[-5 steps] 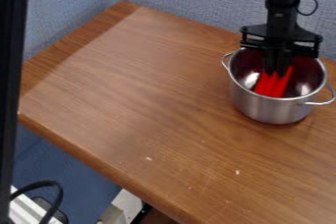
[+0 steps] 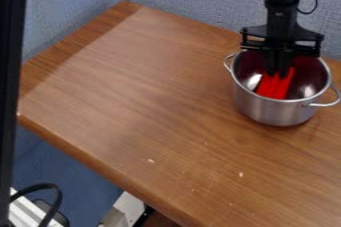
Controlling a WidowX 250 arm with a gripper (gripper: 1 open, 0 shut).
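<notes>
A steel pot (image 2: 264,110) with two side handles stands on the wooden table at the right. Inside it is a red object (image 2: 274,85). My black gripper (image 2: 277,67) reaches down from above into the pot, its tips at the top of the red object. Whether the fingers are open, shut or holding it is too small and dark to tell.
The wooden table (image 2: 134,102) is clear to the left and in front of the pot. Grey padded walls stand behind. A dark post runs down the left side, with cables and white items below the table's edge at lower left.
My arm has shifted very slightly left within the pot; otherwise little has visibly changed.
</notes>
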